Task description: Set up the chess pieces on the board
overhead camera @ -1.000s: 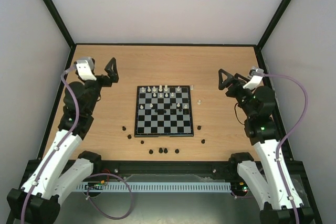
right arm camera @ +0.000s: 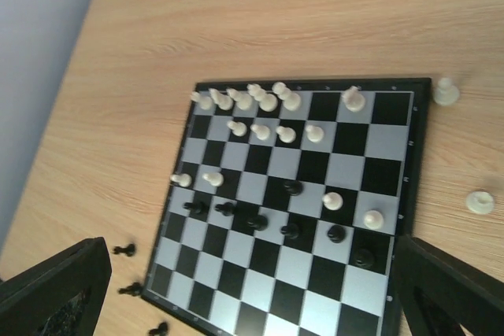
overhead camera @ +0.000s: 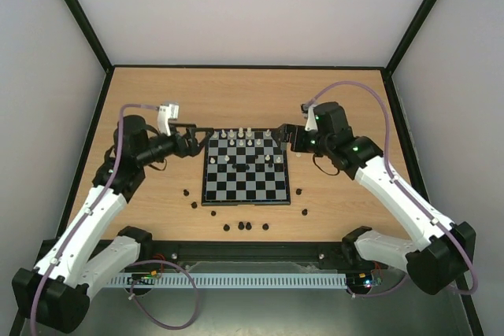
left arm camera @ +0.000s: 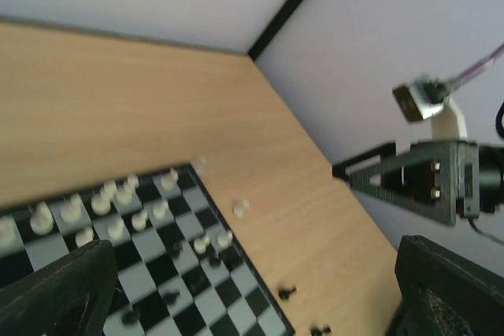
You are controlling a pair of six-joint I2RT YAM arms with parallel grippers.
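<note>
The chessboard (overhead camera: pixel 246 195) lies mid-table, with white pieces along its far row and a second row of white pawns partly filled. Further white and black pieces stand on its middle squares, such as a white pawn (right arm camera: pixel 333 201) and a black pawn (right arm camera: pixel 294 187). Off the right edge are a white piece (right arm camera: pixel 446 91) and another white piece (right arm camera: pixel 479 202). My left gripper (overhead camera: pixel 209 138) hangs open near the board's far left corner. Over the far right corner, my right gripper (overhead camera: pixel 282 138) is open too. Neither holds anything.
Several black pieces lie on the table in front of the board, among them a black piece (overhead camera: pixel 265 227), a black piece (overhead camera: pixel 305 212) and a black piece (overhead camera: pixel 186 192). The wooden table (overhead camera: pixel 244 100) is bare behind the board.
Both arms have swung inward: the left gripper rightward and nearer the board, the right gripper leftward to the board's far right corner. The pieces look unmoved.
</note>
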